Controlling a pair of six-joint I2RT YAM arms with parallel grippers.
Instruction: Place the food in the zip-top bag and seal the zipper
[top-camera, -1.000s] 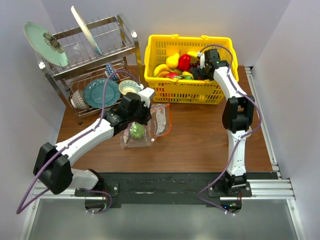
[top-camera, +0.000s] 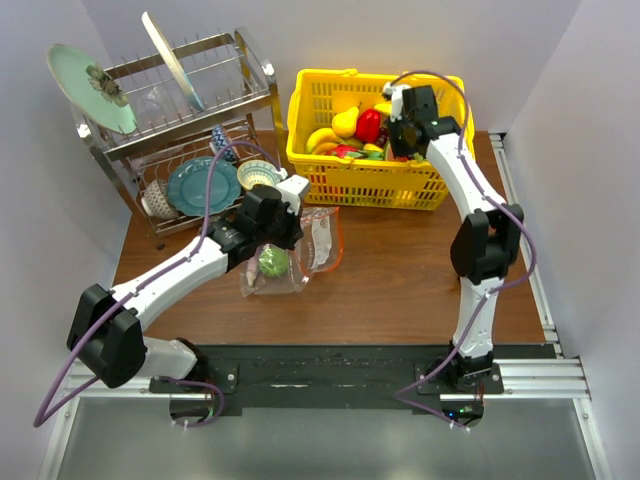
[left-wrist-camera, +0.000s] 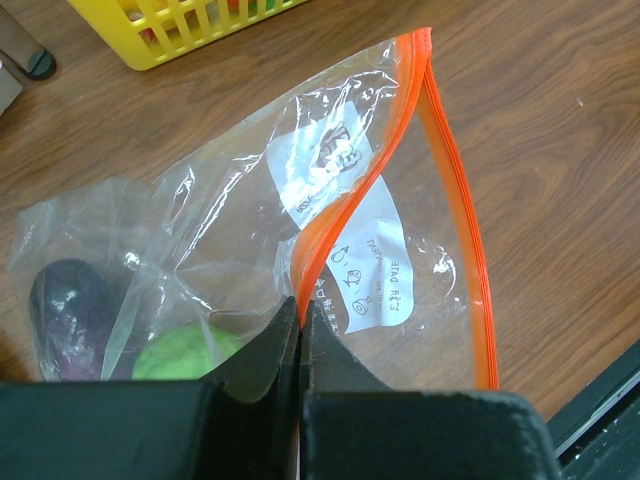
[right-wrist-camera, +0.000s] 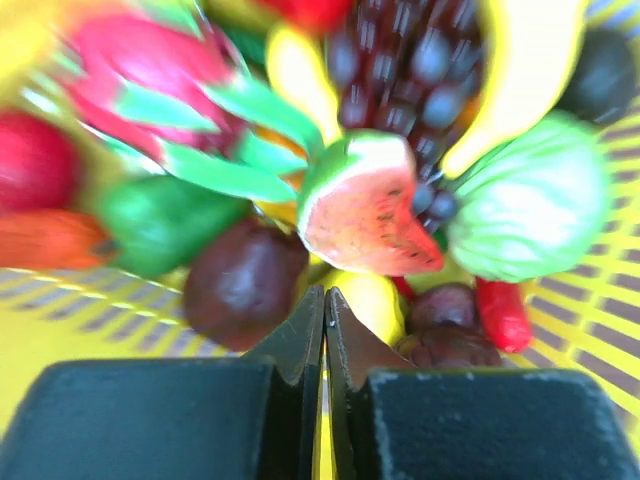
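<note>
The clear zip bag (left-wrist-camera: 220, 230) with orange zipper (left-wrist-camera: 460, 240) lies on the table, holding a green cabbage (left-wrist-camera: 180, 355) and a dark purple item (left-wrist-camera: 70, 310). My left gripper is shut on the bag's zipper edge. In the top view my right gripper (top-camera: 402, 140) is over the yellow basket (top-camera: 365, 180) of toy food. In the right wrist view its fingertips (right-wrist-camera: 341, 325) are close together above the fruit, including a watermelon slice (right-wrist-camera: 370, 210) and pale cabbage (right-wrist-camera: 525, 200); whether anything is between them is hard to tell.
A dish rack (top-camera: 180, 140) with plates and cups stands at the back left. The wooden table (top-camera: 400, 280) is clear in front of the basket and to the right of the bag.
My right arm has shifted slightly, its wrist appearing higher over the basket's right side. My left arm and the bag have not moved.
</note>
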